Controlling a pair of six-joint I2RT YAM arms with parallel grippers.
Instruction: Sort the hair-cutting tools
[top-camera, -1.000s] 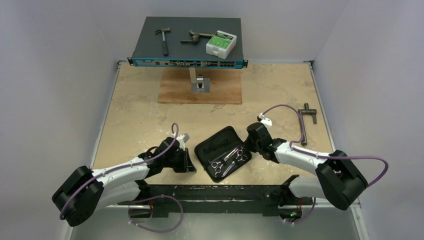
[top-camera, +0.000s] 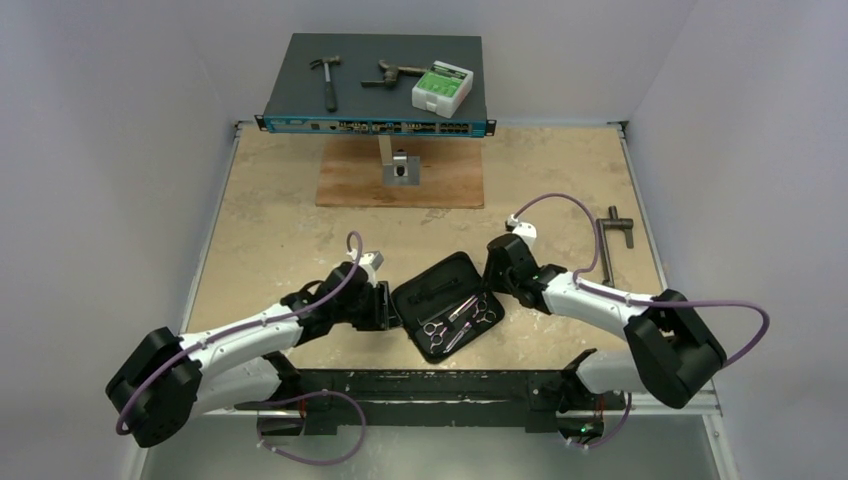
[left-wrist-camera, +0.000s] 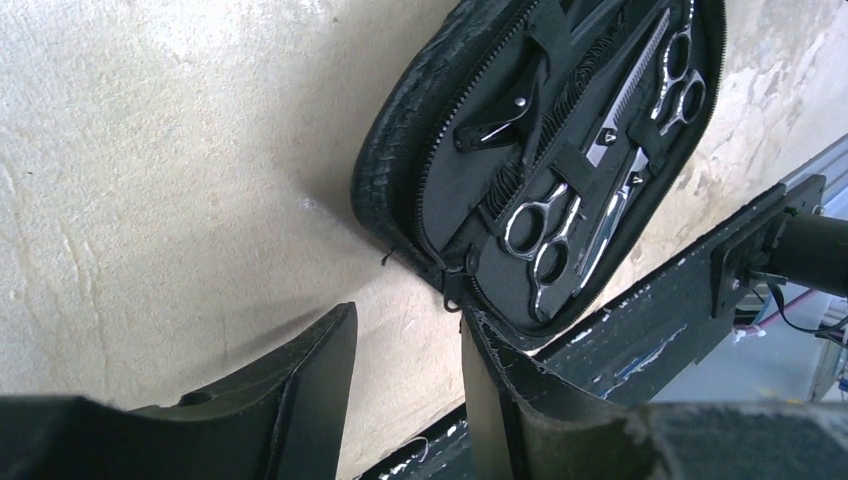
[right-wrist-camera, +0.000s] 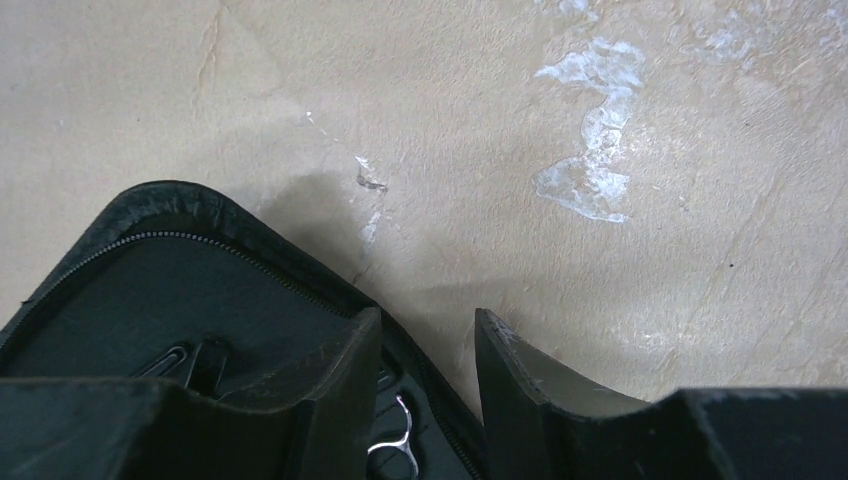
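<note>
The black zip case (top-camera: 425, 284) lies unfolded flat on the table, tilted in the top view. In the left wrist view it holds a black hair clip (left-wrist-camera: 503, 122), a dark comb (left-wrist-camera: 506, 188) and silver scissors (left-wrist-camera: 541, 238) with other slim cutting tools under straps. My left gripper is open beside the case's left edge, its right finger close to the zipper pull (left-wrist-camera: 453, 290); nothing is held. At the opposite edge, my right gripper stands open, with the case rim (right-wrist-camera: 405, 345) below it and partly behind its left finger. Whether either gripper touches the case cannot be told.
A dark shelf (top-camera: 360, 80) at the back bears a hammer (top-camera: 328, 82), another dark tool (top-camera: 392, 72) and a white-green box (top-camera: 443, 88). A dark metal tool (top-camera: 612, 245) is at the right. Table behind the case is clear.
My left gripper has moved right, up to the case's left edge, and its fingers have opened wider. The right gripper has shifted slightly left. The case has stayed about where it was.
</note>
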